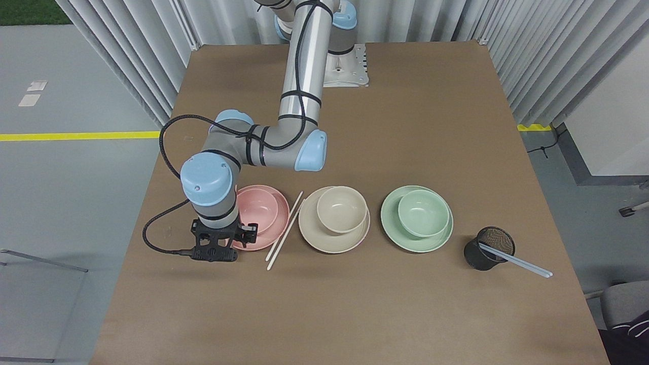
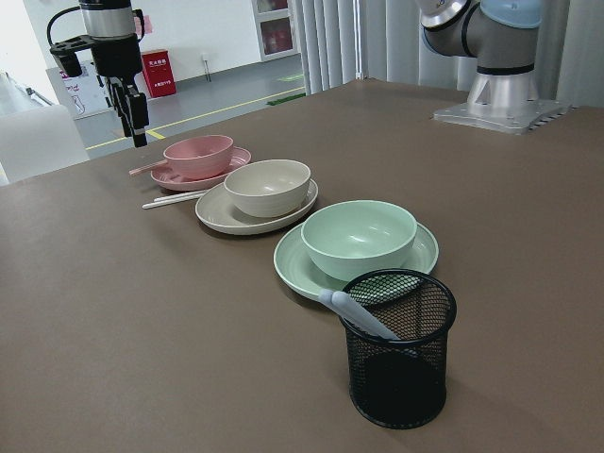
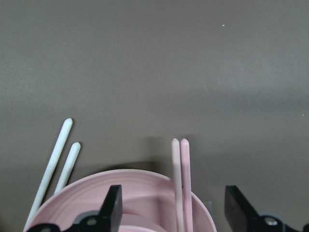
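My gripper [image 1: 222, 243] hangs over the pink plate [image 2: 203, 181] with its pink bowl [image 2: 198, 151]. In the wrist view the fingers [image 3: 110, 208] stand apart, open, either side of a pair of pink chopsticks [image 3: 185, 183] that rest along the plate's right side, with none held. Two white chopsticks [image 3: 50, 166] lie just left of the pink plate in that view. In the front view they lie between the pink and cream settings.
A cream bowl [image 1: 340, 209] on its plate and a green bowl [image 1: 423, 213] on its plate sit to the right. A black mesh cup [image 1: 477, 255] with light chopsticks stands farther right. The front table area is clear.
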